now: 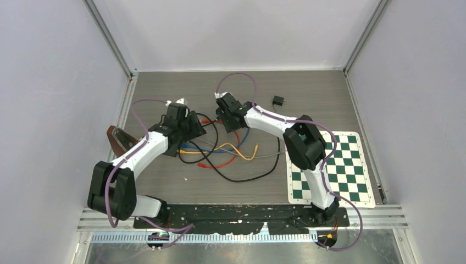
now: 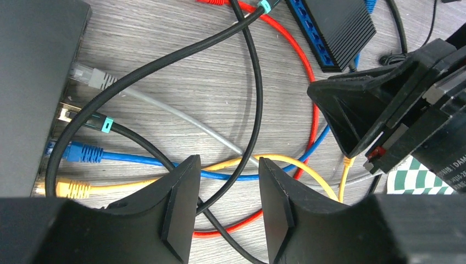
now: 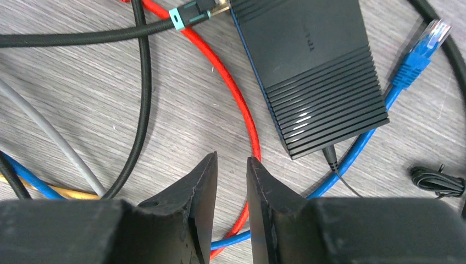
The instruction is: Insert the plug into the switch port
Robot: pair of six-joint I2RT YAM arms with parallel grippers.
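In the right wrist view a small black switch (image 3: 308, 71) lies at top centre, a black cable's connector (image 3: 195, 12) at its upper left edge and a blue plug (image 3: 417, 58) to its right; whether the connector is inserted is unclear. In the left wrist view the switch (image 2: 346, 30) shows blue ports. Grey, blue and yellow plugs (image 2: 88, 153) lie along a larger dark box (image 2: 27, 93). My left gripper hovers over the crossed cables, open with nothing held. My right gripper is open below the switch, over bare table and cables.
A green checkered board (image 1: 351, 170) fills the front right, a black adapter (image 1: 278, 100) sits at the back right, and a brown object (image 1: 112, 140) stands at the left. Table is clear at the back and front centre.
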